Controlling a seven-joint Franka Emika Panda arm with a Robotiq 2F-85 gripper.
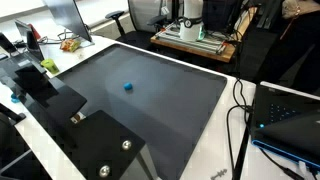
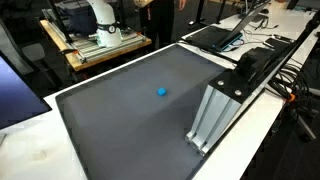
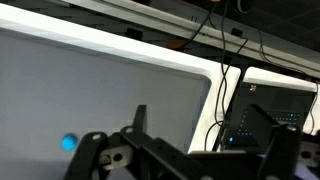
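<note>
A small round blue object lies alone on the large dark grey board. The second exterior view shows the same blue object near the middle of the grey surface. In the wrist view the blue object is at the lower left, well to the side of my gripper. The two dark fingers stand wide apart, so the gripper is open, and nothing is between them. Below them are the board's edge and its white border. I cannot make out the gripper clearly in either exterior view.
A laptop sits on the white table beside the board, with loose black cables running nearby. A silver and black post stands at one edge of the board. Most of the board is bare.
</note>
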